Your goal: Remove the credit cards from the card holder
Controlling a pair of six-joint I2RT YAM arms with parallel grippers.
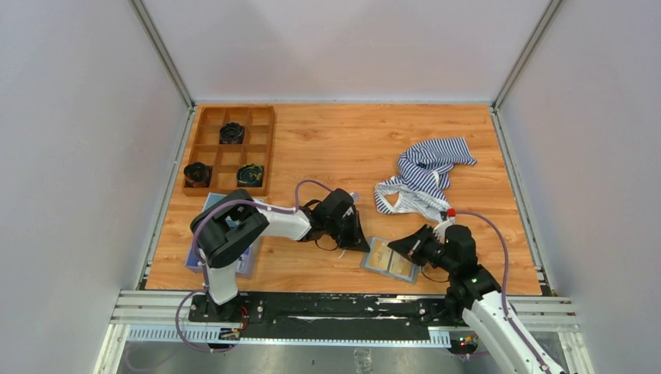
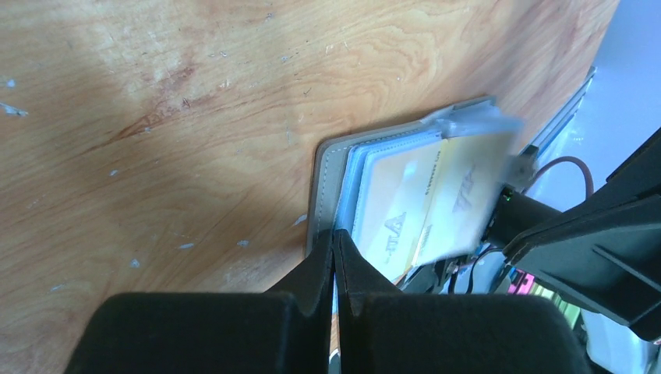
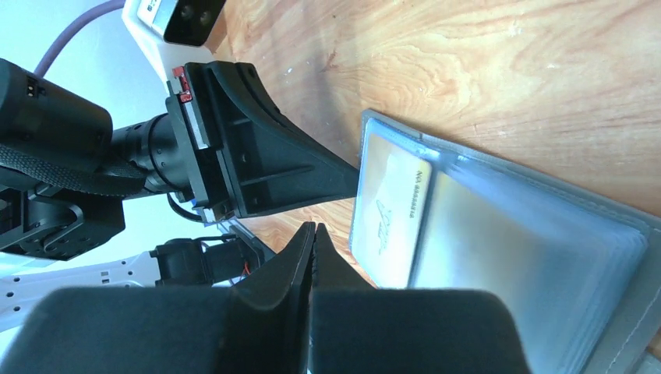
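Observation:
The grey card holder [image 1: 376, 266] lies open on the table between my two grippers, with pale cards [image 2: 394, 214] in its clear sleeves. At its left edge, my left gripper is shut, its tips against the sleeve edge; whether anything thin is between them cannot be seen. My right gripper is shut with nothing showing between its fingers. In the top view its tips are over the holder's far side. A card [image 3: 390, 206] with a signature shows through the clear plastic in the right wrist view. Both cards in view are inside the sleeves.
A striped cloth [image 1: 429, 175] lies behind my right arm. At the back left stands a wooden compartment tray [image 1: 230, 160] with several dark items. A blue box [image 1: 248, 263] sits partly under my left arm. The table's back middle is free.

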